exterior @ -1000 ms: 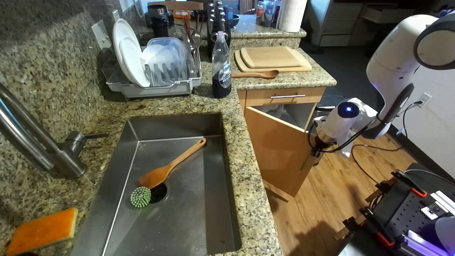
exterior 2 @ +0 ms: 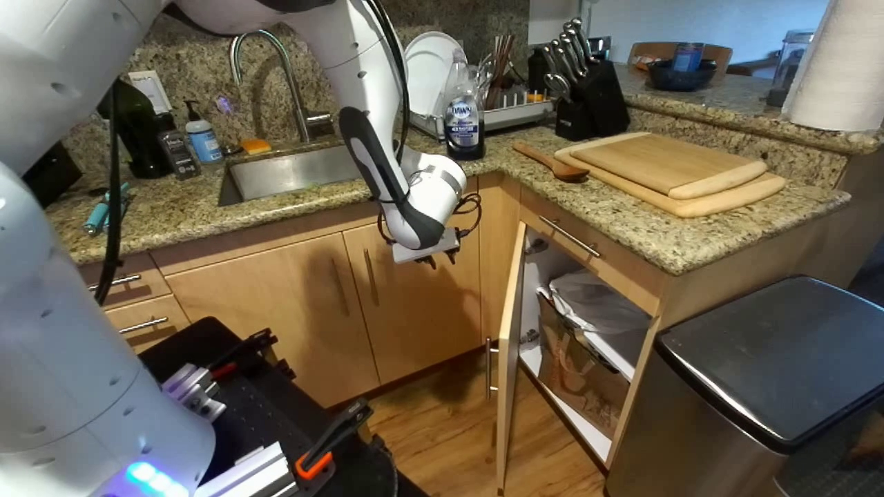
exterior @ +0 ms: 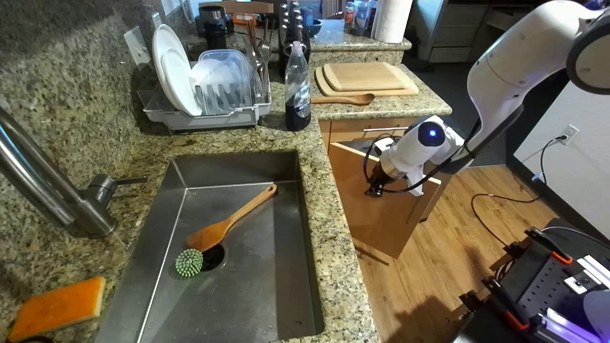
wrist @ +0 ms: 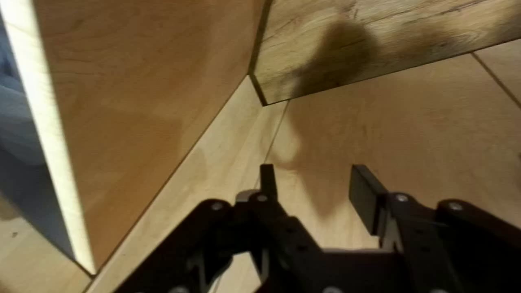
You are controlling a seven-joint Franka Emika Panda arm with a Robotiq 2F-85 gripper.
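Observation:
My gripper is part open, with clear space between its black fingers and only cabinet fronts and floor behind them. In exterior view 1 the gripper [exterior: 374, 189] hangs beyond the counter edge, in front of the open cabinet door [exterior: 366, 200]. From the other side, exterior view 2 has the gripper [exterior 2: 437, 258] below counter height, left of that door [exterior 2: 510, 348]. The wrist view places the door [wrist: 141, 97] on the left, its pale edge facing me. Inside the cabinet, a bag [exterior 2: 597, 302] shows.
A wooden spatula [exterior: 234, 220] and a green brush head [exterior: 189, 263] lie in the sink [exterior: 257, 286]. The dish soap bottle [exterior: 298, 91] stands near the counter corner, with cutting boards [exterior 2: 671, 170] and a wooden spoon [exterior 2: 551, 161] nearby. A trash can [exterior 2: 779, 356] stands right of the cabinet.
My arm has swung left in exterior view 1, and the gripper is higher and closer to the counter. The cabinet door remains open, with at most a slight shift.

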